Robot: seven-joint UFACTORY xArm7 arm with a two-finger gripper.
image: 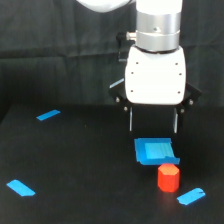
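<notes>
The white robot's gripper (153,118) hangs upright over the right half of the dark table, its two thin fingers apart with nothing seen between them. Just below it lies a small blue open box or tray (142,150). In front of the box is a red hexagonal block (168,178).
Blue strips (49,114) lie on the table at the back left, the front left (21,188) and the front right (191,196). The middle and left of the table (85,165) are otherwise clear. A dark curtain hangs behind.
</notes>
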